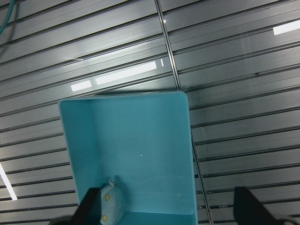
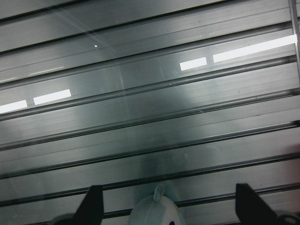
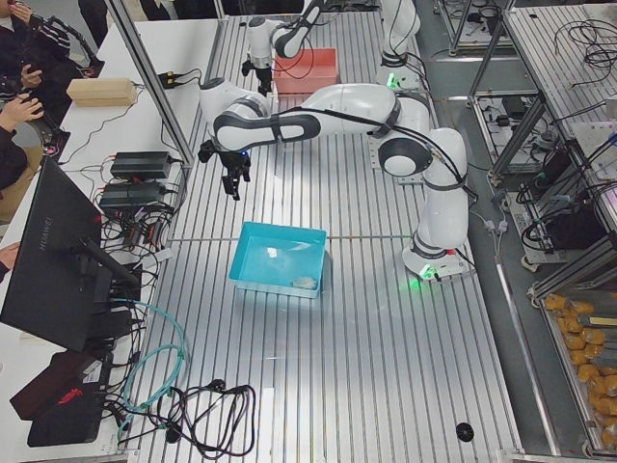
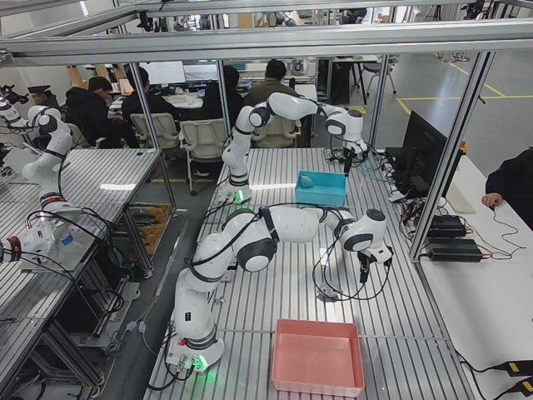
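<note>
A blue plastic bin (image 3: 277, 253) stands on the slatted metal table, a small pale plush toy (image 1: 112, 206) with yellow spots inside it. My left gripper (image 3: 234, 183) hangs above the table behind that bin; in the left wrist view its fingers (image 1: 246, 206) are wide apart, nothing between them visible. A second pale plush toy (image 2: 152, 213) lies on the bare table below my right gripper (image 4: 364, 271), whose fingers (image 2: 248, 204) stand wide apart on either side of it.
A pink bin (image 4: 316, 350) stands at the right arm's end of the table. A monitor (image 3: 53, 260), cables and power boxes line one side. Coiled cables (image 3: 207, 415) lie at the near end. Much of the table between the bins is clear.
</note>
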